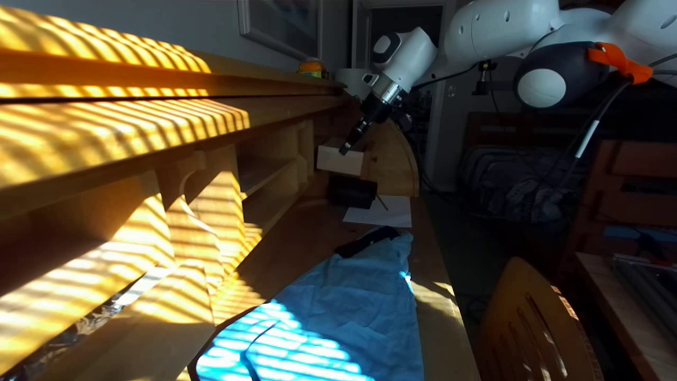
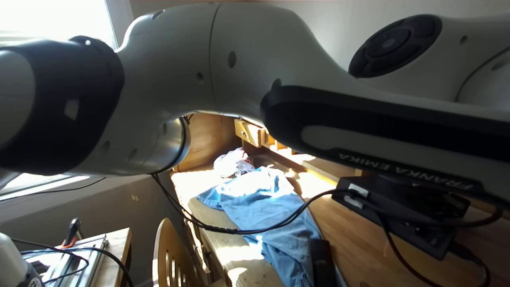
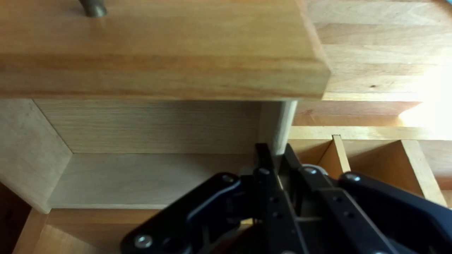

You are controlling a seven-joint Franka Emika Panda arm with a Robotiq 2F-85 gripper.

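Observation:
A pulled-out wooden drawer fills much of the wrist view, its thick front at the top with a metal knob on it. The inside of the drawer looks empty, with a bare pale floor. My gripper is shut on the drawer's thin side wall, one dark finger on either side. In exterior view 1 the drawer shows as a pale box at the far end of the desk, with the gripper at its upper edge. The arm hides the gripper in exterior view 2.
Small open compartments lie right of the drawer. Below it on the desk are a black box, a white sheet and a blue cloth with a dark object on it. A chair stands alongside.

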